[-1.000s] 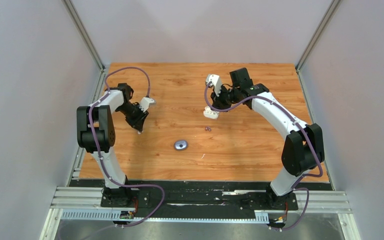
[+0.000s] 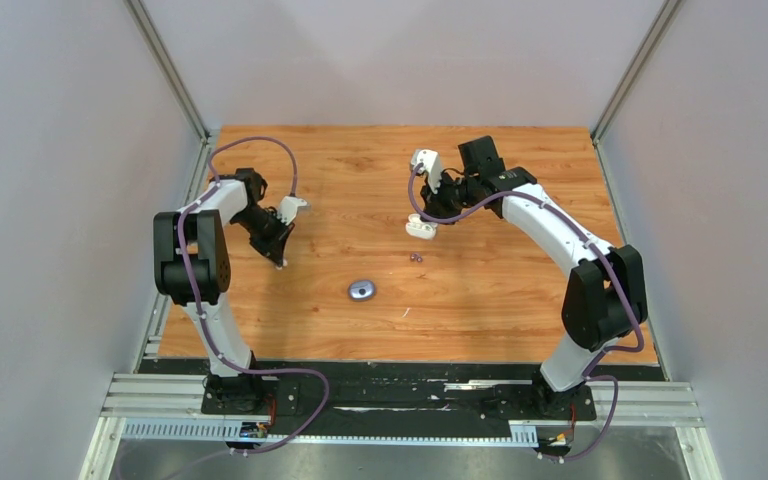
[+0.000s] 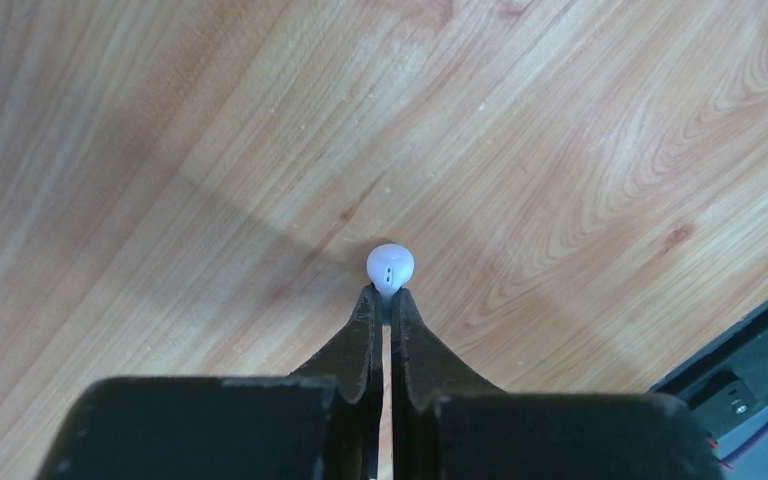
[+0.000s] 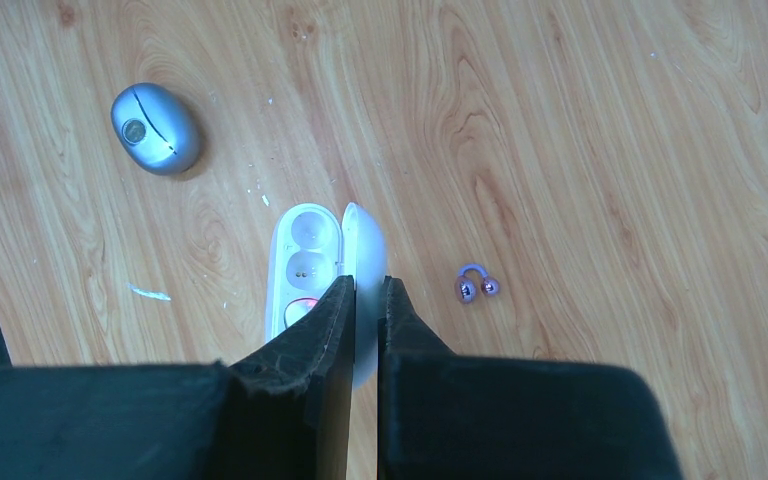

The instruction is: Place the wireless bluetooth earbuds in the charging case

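Observation:
A white earbud [image 3: 390, 262] is at the tips of my left gripper, which is shut on its stem, low over the left part of the table. My right gripper is shut on the lid of the white charging case [image 2: 421, 229]. In the right wrist view the case [image 4: 300, 245] is open, with two empty round hollows showing and something white with a red light partly behind the fingers.
A silver oval object [image 2: 361, 289] lies at front centre, and small purple items [image 4: 475, 285] lie near the case. Small white scraps are scattered nearby. The back centre of the wooden table [image 2: 330, 200] is clear.
My left gripper has moved very slightly toward the front and left. The right arm and the case look unmoved.

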